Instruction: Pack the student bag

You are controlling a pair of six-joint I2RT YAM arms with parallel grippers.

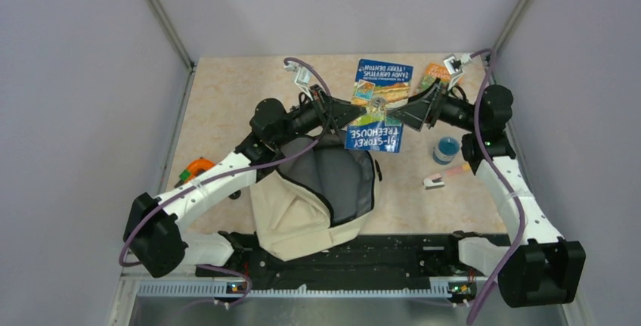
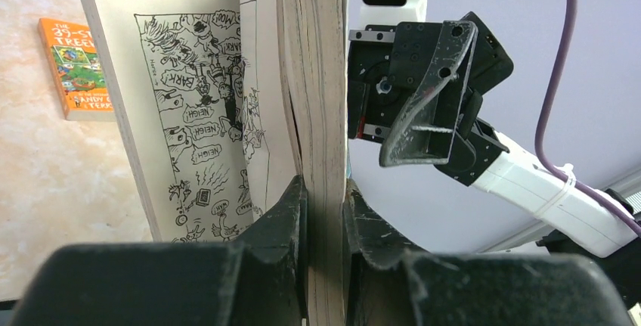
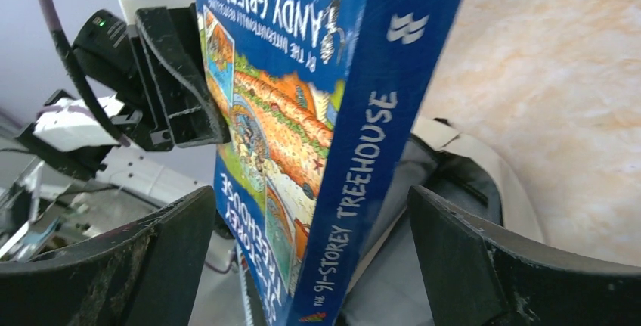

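A blue treehouse book [image 1: 374, 129] hangs in the air near the bag's far edge. In the left wrist view, my left gripper is shut on the page block of this book, and some pages fan out to the left. Facing its spine from the other side is my right gripper, its fingers wide apart; in its view the book [image 3: 363, 159] rises between them. Whether they touch the book cannot be told. Below, the cream student bag [image 1: 295, 228] lies with its grey inside open.
At the back right lies an orange book [image 1: 433, 74]. A blue-lidded jar [image 1: 446, 149], a white stapler-like object [image 1: 433, 182] and a pink item [image 1: 458, 169] stand front right. An orange object [image 1: 198, 167] is at left, partly hidden by my left arm.
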